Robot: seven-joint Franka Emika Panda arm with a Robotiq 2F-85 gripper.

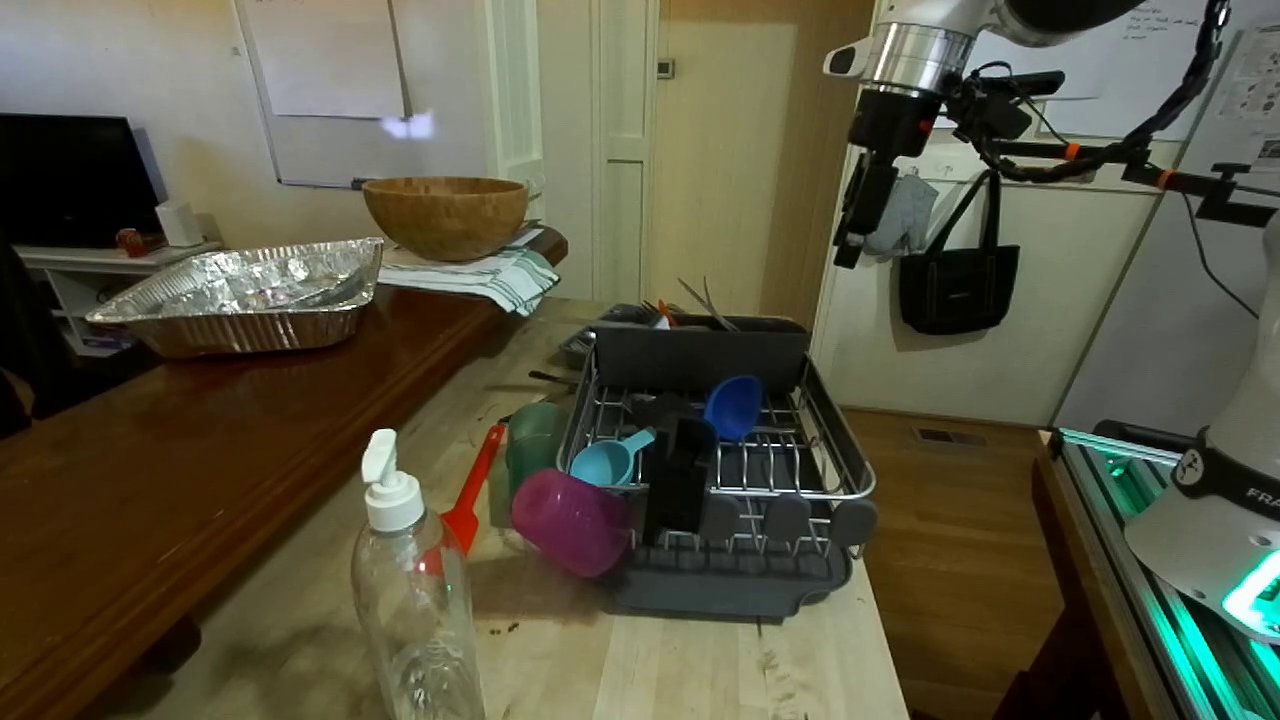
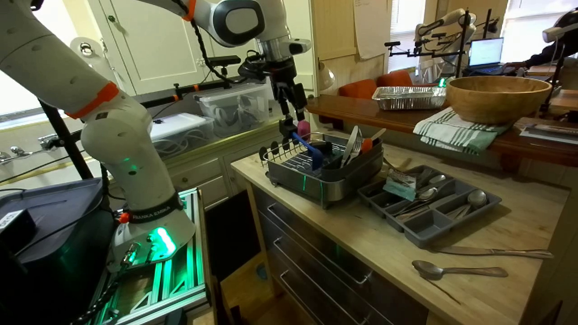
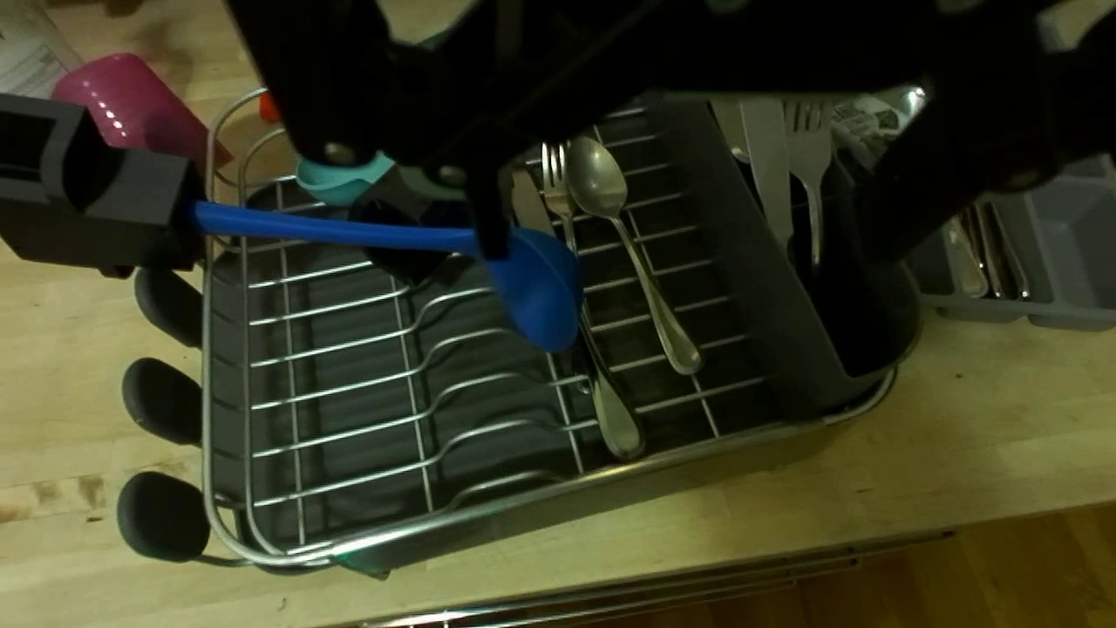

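My gripper stands open above the dish rack, its two fingers well apart and nothing held between them. In exterior view 1 the gripper hangs high, to the right of the rack. The rack has silver wires and a grey base. Across it rests a blue spoon with a blocky black handle; one fingertip partly covers the spoon in the wrist view. A metal spoon and a fork lie on the wires. A light-blue scoop sits at the rack's near left.
A pink cup, green cup, red utensil and pump bottle are left of the rack. Beyond it lies a grey cutlery tray, with a knife and spoon loose nearby. The near countertop is largely clear.
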